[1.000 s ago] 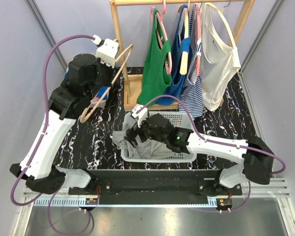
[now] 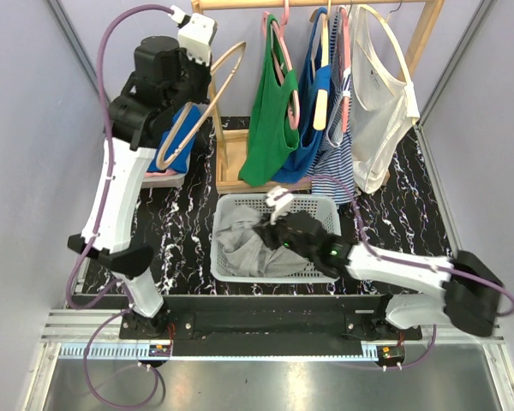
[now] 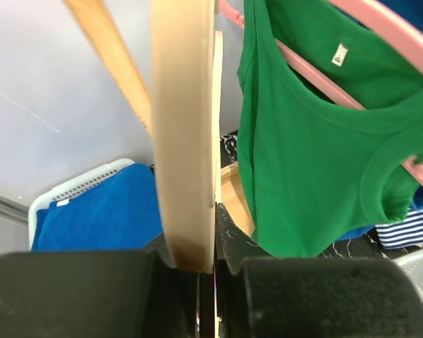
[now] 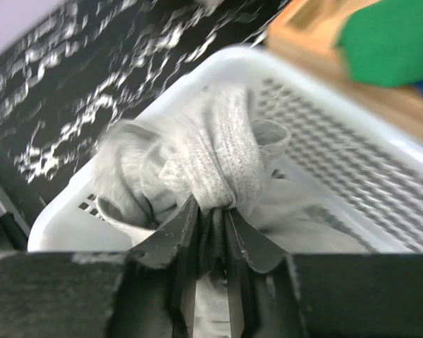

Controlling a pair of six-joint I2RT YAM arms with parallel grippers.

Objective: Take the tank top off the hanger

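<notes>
In the top view my left gripper [image 2: 204,70] is raised at the upper left, shut on a bare wooden hanger [image 2: 207,111]. The hanger [image 3: 182,134] stands up between its fingers in the left wrist view, with no garment on it. A grey tank top [image 2: 240,244] lies crumpled in the white basket [image 2: 321,204]. My right gripper [image 2: 270,229] is low over it, blurred in the top view. The right wrist view has its fingers [image 4: 176,239] close together against bunched grey cloth [image 4: 215,155]; whether they grip it is unclear.
Green [image 2: 270,120], blue, striped and white [image 2: 377,103] tops hang from the wooden rack [image 2: 291,2] behind the basket. Blue cloth [image 3: 102,211] fills a second basket at the back left. Dark marbled table [image 2: 184,248] is free left of the white basket.
My right gripper has moved right across the basket. The grey cloth's left end, which lay over the basket's left rim, is now inside. The left arm has swung slightly right with the hanger.
</notes>
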